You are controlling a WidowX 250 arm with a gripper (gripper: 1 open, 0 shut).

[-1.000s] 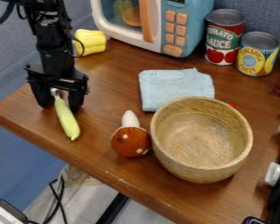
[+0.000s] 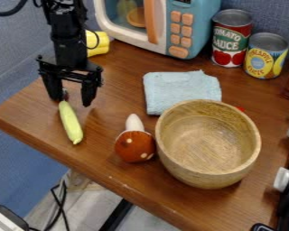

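My black gripper point(image 2: 69, 88) hangs over the left part of the wooden table, its fingers spread open. Just below it lies a pale yellow-green elongated vegetable point(image 2: 71, 123), like corn, its top end under the gripper; nothing shows held between the fingers. To its right a red-brown mushroom toy point(image 2: 135, 144) with a white stem rests against a wooden bowl point(image 2: 208, 121).
A folded light-blue cloth point(image 2: 181, 90) lies mid-table. At the back are a toy microwave point(image 2: 172, 27), a ridged yellow object point(image 2: 95, 43) and two cans point(image 2: 231, 38). Dark equipment point(image 2: 284, 185) lines the right edge. The table's front-left is mostly clear.
My gripper has risen from around the vegetable's top end and now sits higher above it. The vegetable stays where it was on the table.
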